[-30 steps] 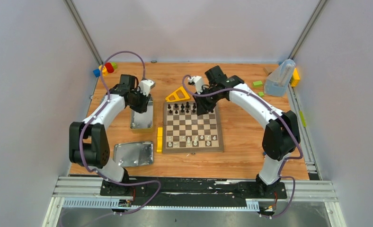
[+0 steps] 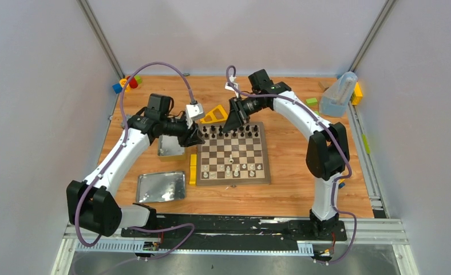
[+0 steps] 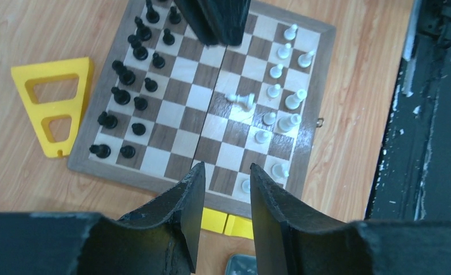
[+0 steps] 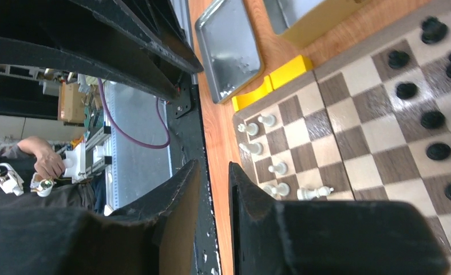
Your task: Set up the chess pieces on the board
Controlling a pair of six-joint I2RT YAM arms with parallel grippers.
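Note:
The chessboard (image 2: 260,152) carries black pieces along its far side and white pieces along its near side. One white piece lies on its side near the middle, also seen in the right wrist view (image 4: 312,193). My left gripper (image 2: 193,137) is over the board's far-left edge; in its wrist view (image 3: 227,172) its fingers are apart with nothing visible between them. My right gripper (image 2: 232,121) hangs over the board's far side; its fingertips (image 4: 237,172) show a gap with nothing visible in it.
A metal tray (image 2: 161,188) and a box (image 2: 171,146) stand left of the board, yellow blocks (image 2: 193,169) along its left edge. A yellow triangle (image 2: 209,117) lies behind it; a clear container (image 2: 337,97) stands at the back right.
The left arm has moved right from over the box to the board's edge. The right gripper has moved left and up. A white piece now lies on the board's middle.

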